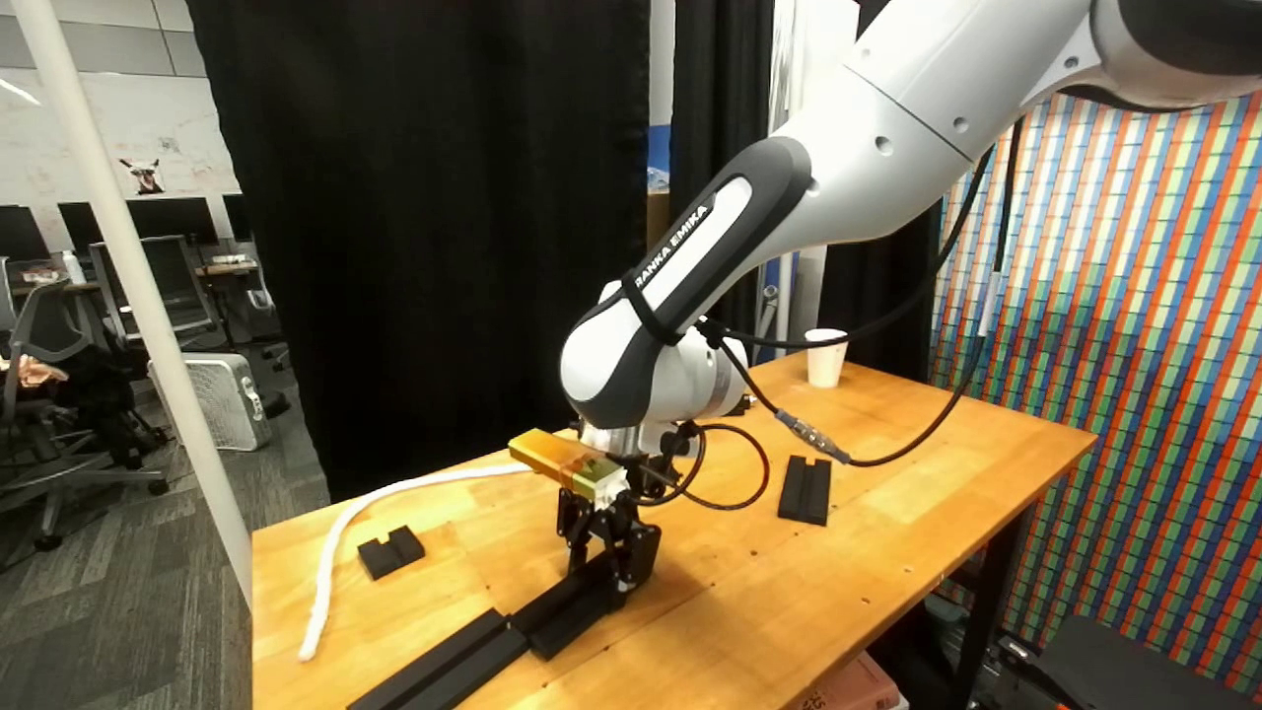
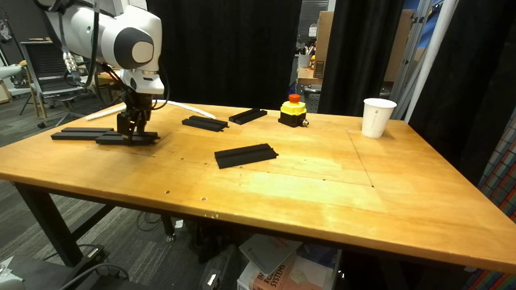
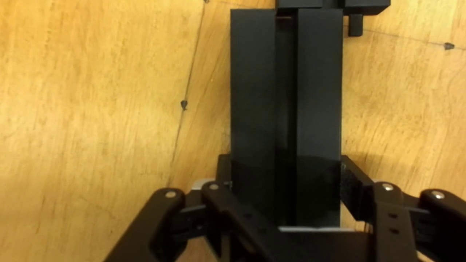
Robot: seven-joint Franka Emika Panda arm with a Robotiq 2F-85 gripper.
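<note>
My gripper is shut across the width of a black grooved track piece (image 3: 320,87), one finger against each long side. That piece lies low at the table surface, its far end meeting a second black track piece (image 3: 301,3) at the top of the wrist view. The two are nearly in line but offset sideways, and a small peg (image 3: 355,25) of the second piece shows outside the held one's edge. From the first exterior side, the second piece (image 1: 444,669) runs toward the table's front left. Whether the ends interlock cannot be seen.
Loose black track pieces lie apart: one alone (image 2: 245,155), two farther back (image 2: 205,123). A yellow emergency stop (image 2: 293,112), a white cup (image 2: 377,117) and a white cord (image 1: 325,568) are also on the table. Its right half is mostly clear.
</note>
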